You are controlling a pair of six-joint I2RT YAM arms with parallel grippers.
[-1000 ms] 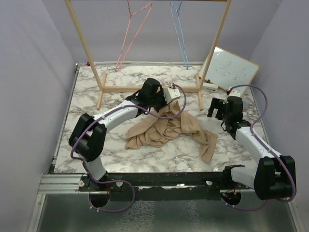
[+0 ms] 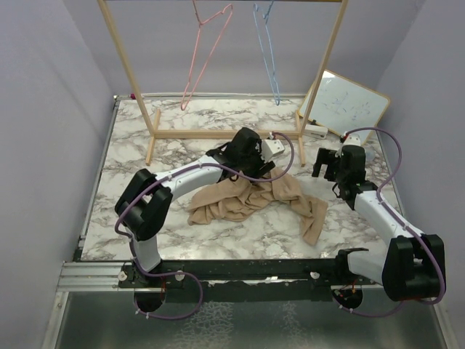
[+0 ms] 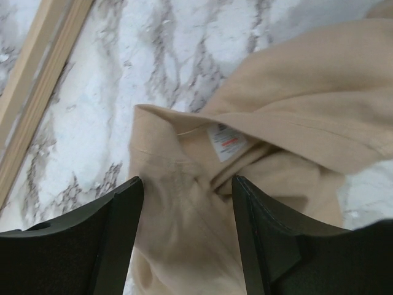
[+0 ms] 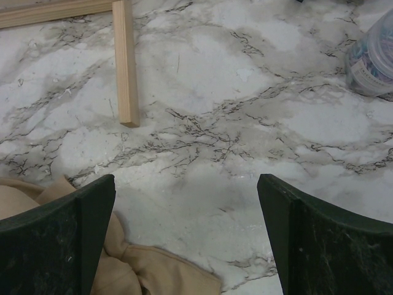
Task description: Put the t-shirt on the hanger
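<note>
A crumpled beige t-shirt (image 2: 229,203) lies on the marble table, with a label showing in the left wrist view (image 3: 227,141). My left gripper (image 2: 263,164) is open low over the shirt's upper part, with fabric (image 3: 172,209) below and between its fingers. My right gripper (image 2: 323,163) stands open over bare table to the right of the shirt, whose edge (image 4: 166,270) shows at lower left in the right wrist view. A pink hanger (image 2: 194,58) and a blue hanger (image 2: 270,58) hang from the wooden rack (image 2: 125,58) above the back of the table.
The rack's foot (image 4: 126,74) lies on the table behind the shirt. A plastic jar (image 4: 368,64) stands at the right, and a whiteboard (image 2: 349,102) at the back right. The table's left side and front left are clear.
My left gripper has moved toward the front and slightly right over the shirt. The right gripper has stayed in about the same place.
</note>
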